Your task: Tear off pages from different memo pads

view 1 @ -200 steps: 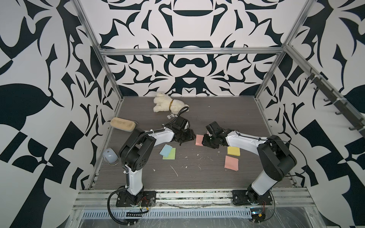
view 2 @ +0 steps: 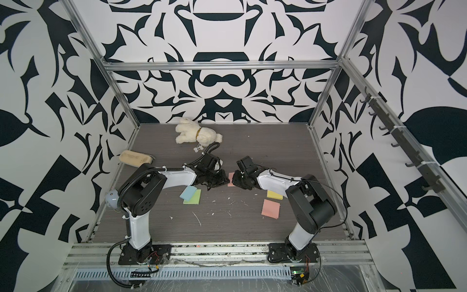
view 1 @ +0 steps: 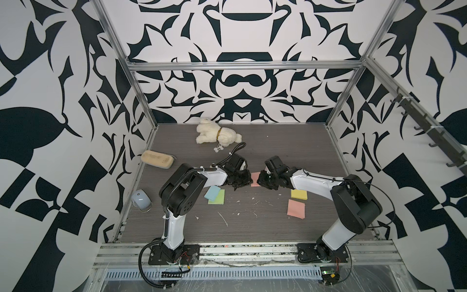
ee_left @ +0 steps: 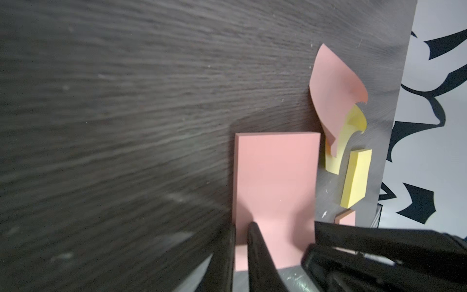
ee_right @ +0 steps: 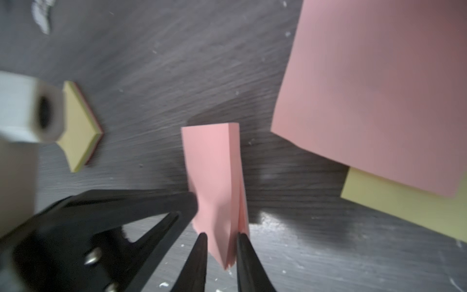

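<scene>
The pink memo pad (ee_left: 282, 180) lies on the table between the two grippers. In the left wrist view, my left gripper is shut at the pad's near left edge; whether a thin page is caught there is unclear. My right gripper has its fingertips apart, with the pad's near end (ee_right: 225, 250) showing between them. A thin layer shows slightly away from the pad's right side in the right wrist view. Behind the right gripper lies a loose pink sheet (ee_left: 335, 92) over a yellow sheet (ee_left: 352, 127), both curled. The top views mostly hide the fingertips.
A yellow pad (view 1: 299, 194) and another pink pad (view 1: 295, 209) lie at the front right. A blue pad (view 1: 212, 192) overlaps a green one (view 1: 217, 198) at the front left. A plush toy (view 1: 219, 133) lies at the back. The back right table is clear.
Over the last second, my left gripper has moved right to the pad.
</scene>
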